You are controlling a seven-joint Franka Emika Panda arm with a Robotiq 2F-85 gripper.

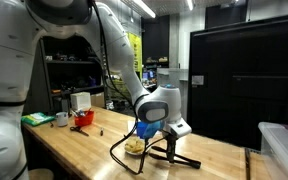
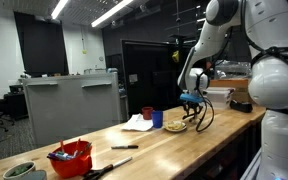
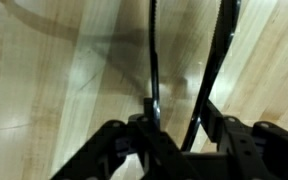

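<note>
A black V-shaped utensil, seemingly tongs, is at the near right of the wooden table. Its two long arms run up the wrist view, converging toward my gripper. My fingers stand apart, one on each side of these arms. Whether both press on them cannot be told. In exterior view 1 the gripper is low over the table, at the tongs. A plate with yellowish pieces lies close by, partly behind my arm in exterior view 1.
Near the plate stand a blue cup and a red cup, beside a white cloth. A red basket and a dark-handled utensil lie farther along the table. A translucent bin is at the right edge.
</note>
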